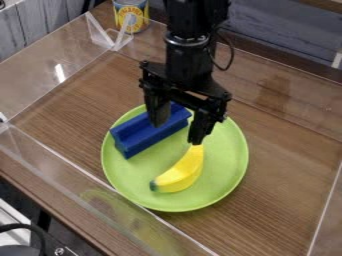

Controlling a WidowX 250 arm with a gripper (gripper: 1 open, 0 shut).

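Note:
A green plate (217, 186) holds a blue block (136, 135) on its left and a yellow banana (178, 172) toward the front. My black gripper (181, 120) is low over the back of the plate, open, its fingers spread beside the blue block and above the banana's upper end. Whether a finger touches the block I cannot tell.
A can (130, 16) stands at the back left, near some clear plastic. The wooden table (281, 150) is clear right of the plate. A dark cable lies at the lower left corner.

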